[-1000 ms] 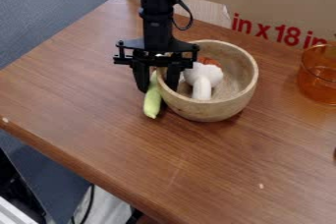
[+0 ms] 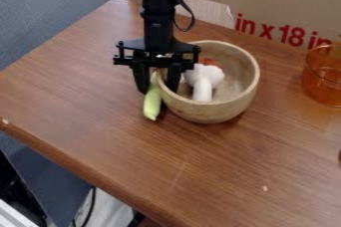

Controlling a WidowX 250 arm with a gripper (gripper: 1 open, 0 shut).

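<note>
My black gripper (image 2: 158,72) is low over the left rim of a light wooden bowl (image 2: 229,107). A pale green, elongated vegetable (image 2: 154,102) lies just outside the bowl's left side, beneath the gripper, its upper end hidden by the fingers. In the bowl are a white mushroom-like object (image 2: 202,84) and a small orange-red piece behind it. Whether the fingers hold anything is hard to make out.
An orange translucent container (image 2: 322,77) stands at the right. A cardboard box (image 2: 273,2) is behind. The wooden table (image 2: 94,92) is clear at front and left; its edge runs along the lower left.
</note>
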